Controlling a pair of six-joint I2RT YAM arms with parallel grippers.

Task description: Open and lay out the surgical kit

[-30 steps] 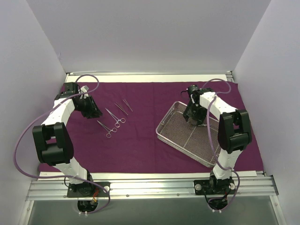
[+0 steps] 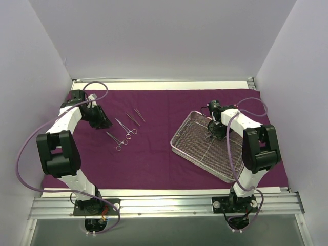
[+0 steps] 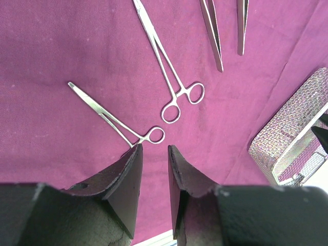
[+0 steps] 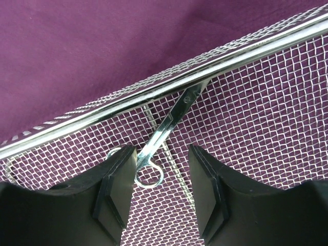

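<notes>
A wire mesh basket [image 2: 187, 146] stands on the right of the purple cloth. Inside it lies a pair of metal scissors [image 4: 168, 124], one ring close by the left finger [image 4: 122, 171] of my right gripper. That gripper is open above the scissors and grips nothing; their far tip reaches the basket rim. On the cloth at left are two ring-handled clamps, the upper one [image 3: 163, 59] and the lower one [image 3: 102, 111], plus two tweezers [image 3: 212, 33] [image 2: 139, 115]. My left gripper hovers open and empty above the cloth near the lower clamp.
Bare purple cloth [image 2: 154, 159] stretches between the laid-out instruments and the basket. Grey walls [image 2: 164, 41] enclose the back and both sides. The basket's raised metal rim [image 4: 225, 64] runs close beyond the right gripper's fingertips.
Over the last second my right arm has shifted slightly to the right, its gripper still over the basket. The left arm and laid-out instruments look nearly unmoved.
</notes>
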